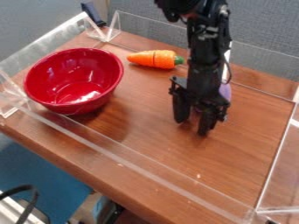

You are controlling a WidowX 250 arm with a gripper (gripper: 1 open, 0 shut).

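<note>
My gripper (pixel 193 114) hangs low over the middle-right of the wooden table, fingers pointing down near the surface. Behind it a purple object (pixel 225 94) shows partly, mostly hidden by the gripper; whether the fingers touch it I cannot tell. A red bowl (pixel 73 77) sits at the left, and an orange toy carrot (pixel 155 59) with a green top lies at the back, left of the arm.
Clear plastic walls edge the table (pixel 140 184). The front and right of the tabletop are bare. A grey wall stands behind, with blue floor at the lower left.
</note>
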